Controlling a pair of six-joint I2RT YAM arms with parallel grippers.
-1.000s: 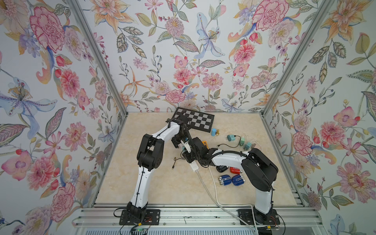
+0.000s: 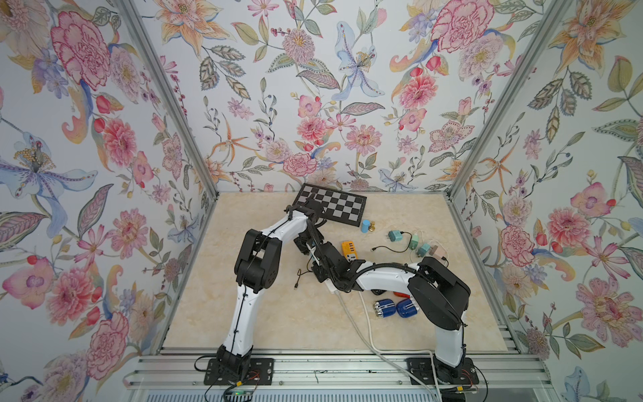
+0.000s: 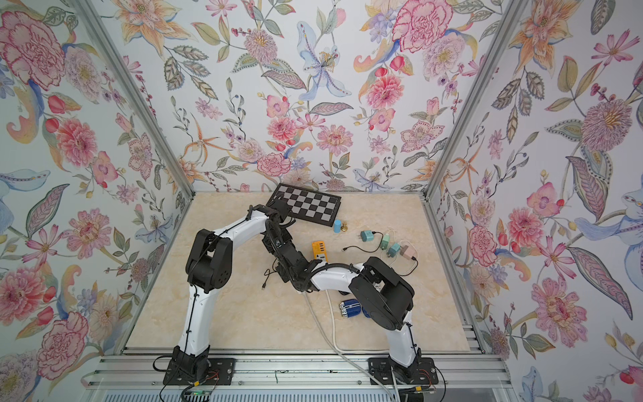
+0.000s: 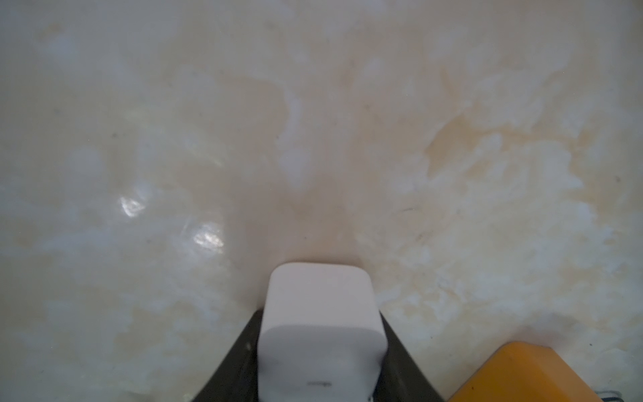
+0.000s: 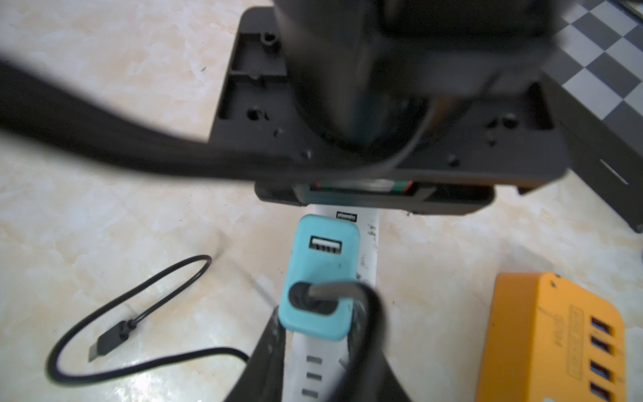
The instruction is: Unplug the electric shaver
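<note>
A white power strip (image 5: pixel 365 248) runs along the table under both arms. My left gripper is shut on its white end (image 4: pixel 318 291), a finger on each side. A teal adapter (image 5: pixel 326 264) is held in my right gripper above the strip, a black cable (image 5: pixel 361 294) bending out of its face. My right gripper is part open, its blurred fingers holding the adapter's lower half. A thin black cord ending in a small plug (image 5: pixel 110 340) loops on the table to the left. Which object is the shaver is not clear.
An orange USB block (image 5: pixel 556 335) stands right of the strip. The chessboard (image 2: pixel 333 204) lies behind the left gripper. Blue rounded objects (image 2: pixel 385 308) lie near the right arm, teal adapters with cords (image 2: pixel 395 236) farther back. The table's left side is otherwise free.
My right gripper has shifted left and toward the table's front over the strip, covering more of its near end. The left arm looks nearly still.
</note>
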